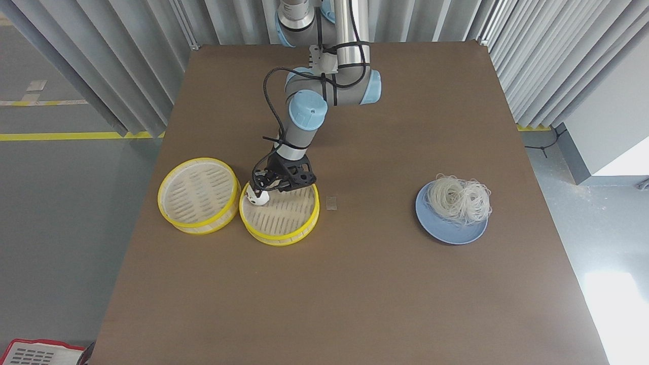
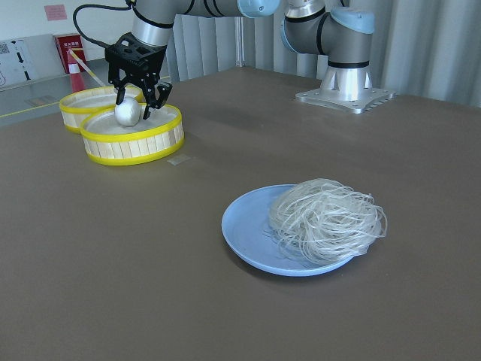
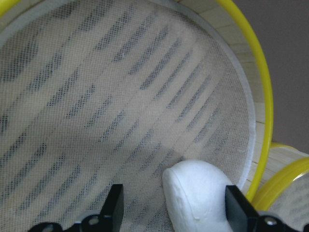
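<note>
My gripper stands open inside the right-hand yellow-rimmed steamer [image 1: 280, 234], low over its mesh. A white bun-like piece [image 3: 192, 195] lies in that steamer against the right finger, with clear space beside the left finger in the wrist view. In the left view the same white piece [image 2: 128, 113] sits among the dark gripper parts, near the steamer's rim. A second steamer [image 1: 197, 191] stands empty just to the left.
A blue plate [image 1: 435, 224] with a heap of pale noodles [image 1: 459, 199] lies on the right of the brown table [image 1: 365, 292]. The table's front and middle are clear.
</note>
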